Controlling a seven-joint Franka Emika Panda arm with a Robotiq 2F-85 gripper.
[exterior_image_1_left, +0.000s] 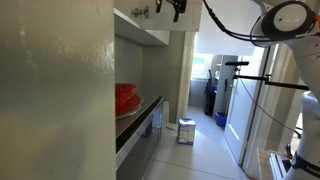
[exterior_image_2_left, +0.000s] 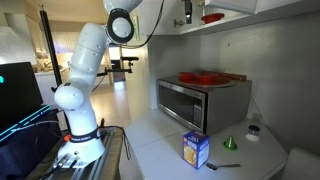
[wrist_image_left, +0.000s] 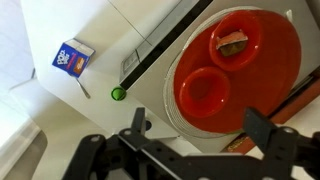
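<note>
My gripper is open high above the counter, its fingers spread and nothing visible between them. In the second exterior view the gripper (exterior_image_2_left: 188, 14) is up at the white overhead cupboard, near an open compartment where a red pot (exterior_image_2_left: 212, 17) shows. A white panel (exterior_image_1_left: 190, 17), seemingly a cupboard door, stands out beside the gripper in the first exterior view. Far below, two red bowls (wrist_image_left: 204, 92) rest on a round red tray (wrist_image_left: 252, 88); one holds a small brownish item (wrist_image_left: 232, 43). This tray is on top of the microwave (exterior_image_2_left: 182, 106).
On the white counter (exterior_image_2_left: 160, 157) are a blue box (exterior_image_2_left: 195, 149), a green cone-shaped object (exterior_image_2_left: 231, 143), a dark spoon (exterior_image_2_left: 222, 166) and a small jar (exterior_image_2_left: 253, 133). Overhead cupboards border the gripper closely. Much of the counter's front is bare.
</note>
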